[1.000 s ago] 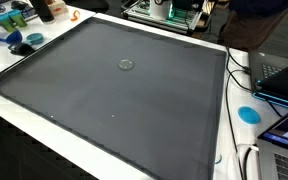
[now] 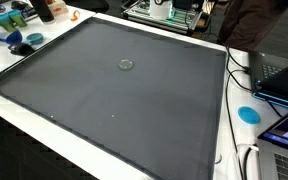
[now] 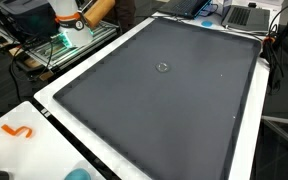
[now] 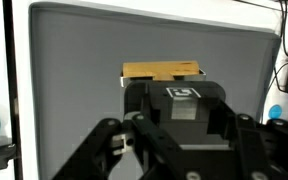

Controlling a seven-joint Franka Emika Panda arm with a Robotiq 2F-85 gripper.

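Observation:
In the wrist view, my gripper is over the grey tray. A light-brown, wood-coloured piece spans the space at its fingertips, and the fingers are shut on it. The gripper's dark body hides most of the piece's near side. A small, clear round disc lies flat on the otherwise bare tray, in its middle. Exterior view 2 shows the same disc. The gripper and the wooden piece cannot be made out in either exterior view.
A laptop and a blue round lid are right of the tray. Cables run along that side. Dark and teal items, including a teal cup, stand at the far left. An orange piece lies on the white table. The tray's middle has the small disc on it.

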